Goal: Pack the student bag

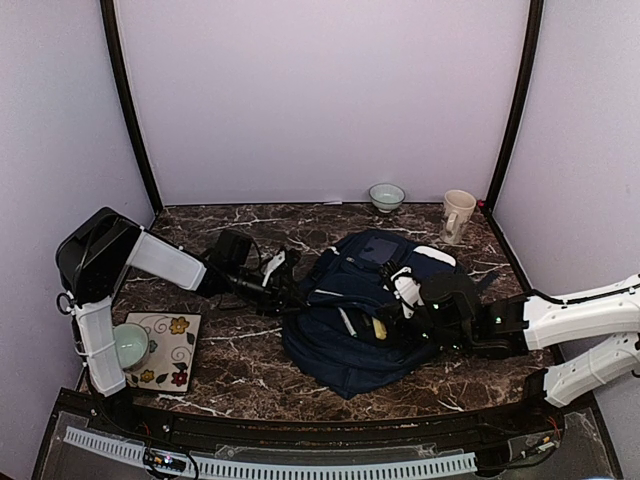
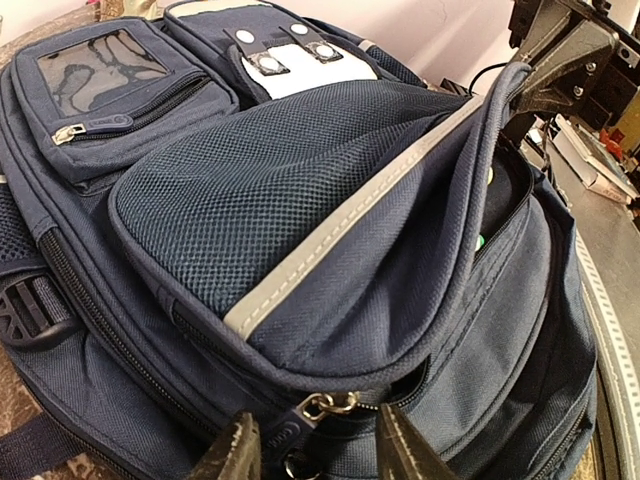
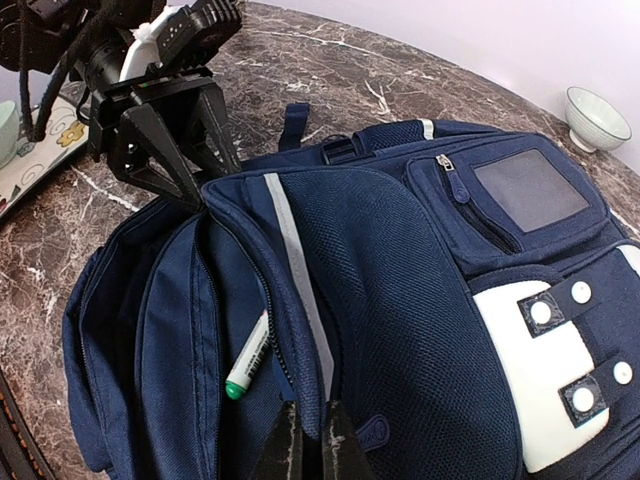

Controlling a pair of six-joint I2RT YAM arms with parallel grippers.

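The navy student bag (image 1: 350, 360) lies on the marble table, its front pocket unzipped, with a green-capped marker (image 3: 249, 354) inside and something yellow (image 1: 380, 329) visible from above. My right gripper is shut on the pocket's zippered edge, lifting it. My left gripper is at the pocket's other end, fingers apart on either side of a zipper pull (image 2: 296, 434); whether it touches the pull I cannot tell.
A floral board (image 1: 175, 365) with a bowl (image 1: 131, 347) is at the left. A small bowl (image 1: 387, 198) and a mug (image 1: 458, 211) stand at the back. Bare table lies left of the bag.
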